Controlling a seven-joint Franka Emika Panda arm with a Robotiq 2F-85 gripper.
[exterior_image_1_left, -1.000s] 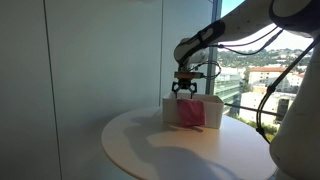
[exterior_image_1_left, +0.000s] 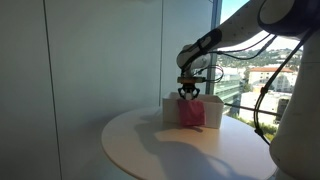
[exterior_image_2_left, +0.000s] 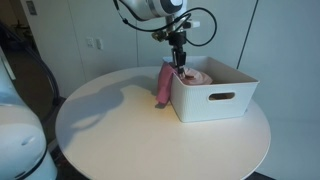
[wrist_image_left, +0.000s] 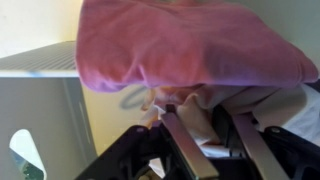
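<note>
A pinkish-red cloth (exterior_image_1_left: 191, 113) hangs over the wall of a white box (exterior_image_2_left: 215, 106) and down its outside. Paler pink cloth (exterior_image_2_left: 204, 74) lies bunched inside. My gripper (exterior_image_2_left: 180, 71) points down at the box's rim, close to where the cloth hangs over. In the wrist view, the gripper has its fingers (wrist_image_left: 184, 143) apart, with pale folds of cloth (wrist_image_left: 200, 122) at and between the tips. The red cloth (wrist_image_left: 190, 48) spreads across the top of that view. Whether the fingers touch the folds is hard to tell.
The white round-edged table (exterior_image_2_left: 130, 125) is bare in front and to the left of the box. A handle slot (exterior_image_2_left: 221, 97) shows in the box's near wall. A window stands behind the table in exterior view 1.
Over the last second my gripper has come down a little and shifted slightly right, toward the cloth at the box rim. The box and the hanging cloth look unmoved.
</note>
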